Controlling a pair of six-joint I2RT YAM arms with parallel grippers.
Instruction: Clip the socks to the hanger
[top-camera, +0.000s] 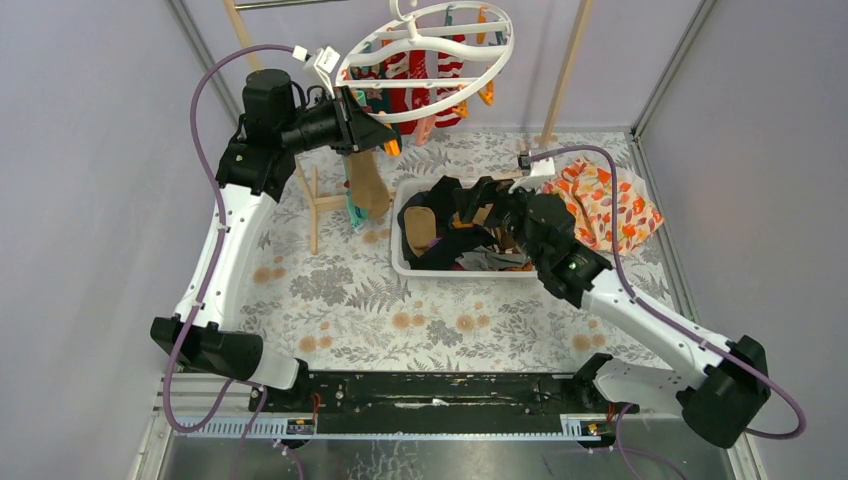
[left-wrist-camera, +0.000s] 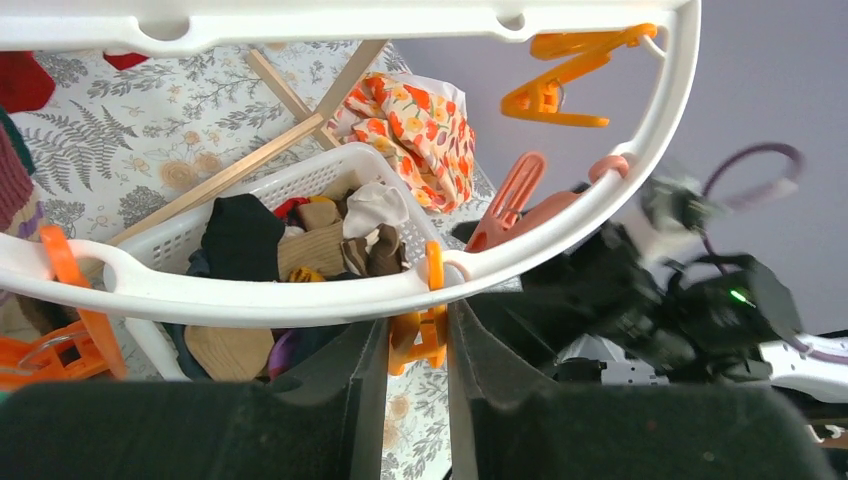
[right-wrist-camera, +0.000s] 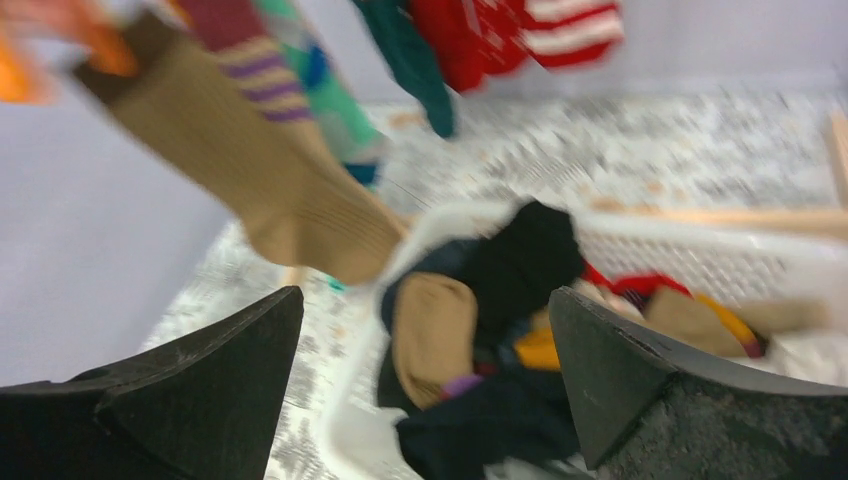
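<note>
The white clip hanger hangs at top centre, socks and orange and pink clips on it. My left gripper is shut on an orange clip hanging from the near rim; in the top view it is at the hanger's front left. A brown sock hangs below it. My right gripper stands open over the white basket of loose socks, lower and right of the hanger, with nothing seen between its fingers.
An orange flowered cloth lies right of the basket. A wooden stand stands at left. The front of the floral surface is clear.
</note>
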